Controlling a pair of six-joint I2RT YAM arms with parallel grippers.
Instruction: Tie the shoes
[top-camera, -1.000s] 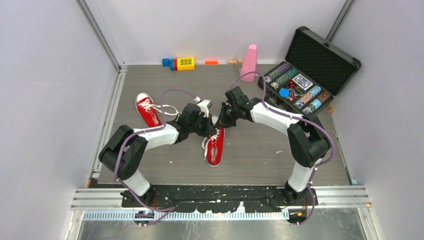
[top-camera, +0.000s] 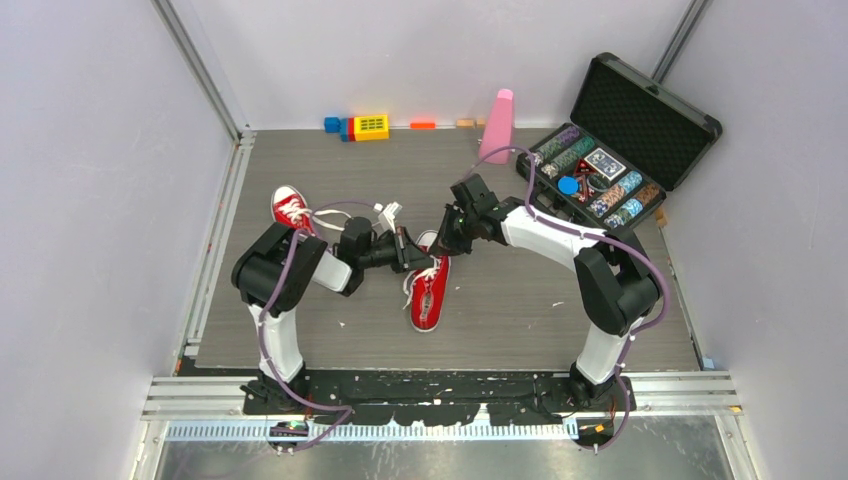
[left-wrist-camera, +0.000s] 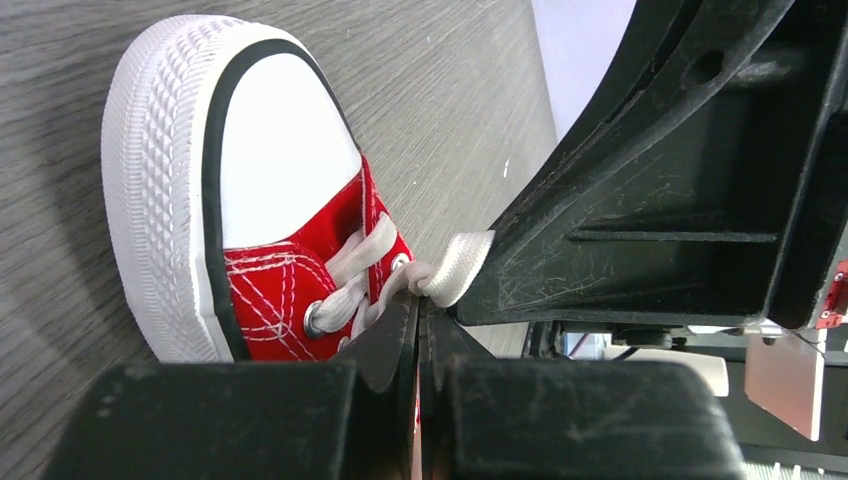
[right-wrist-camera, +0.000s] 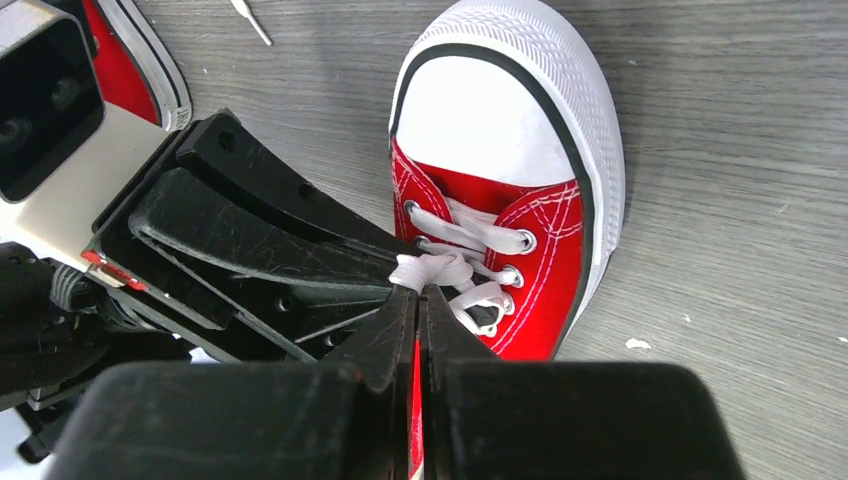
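Note:
A red shoe (top-camera: 430, 292) with a white toe cap lies mid-table, toe toward the back. Both grippers meet over its laces. My left gripper is shut, its tips right against a bunched loop of white lace (left-wrist-camera: 462, 268). From the other side comes my right gripper, likewise shut, with the bunched lace (right-wrist-camera: 432, 270) at its fingertips. That lace spans the two sets of tips; whether either pinches it is hidden. Other laces (right-wrist-camera: 485, 235) run through the eyelets. A second red shoe (top-camera: 291, 208) lies at the left, partly covered by the left arm.
An open black case (top-camera: 625, 120) of chips and cards stands at the back right, beside a pink block (top-camera: 497, 125). Toy bricks (top-camera: 358, 128) line the back edge. Bare tabletop (top-camera: 510, 315) stretches right of the middle shoe.
The left arm's elbow has swung toward the right and back, and its wrist has turned and shifted slightly left, now covering part of the left shoe. The right arm looks still.

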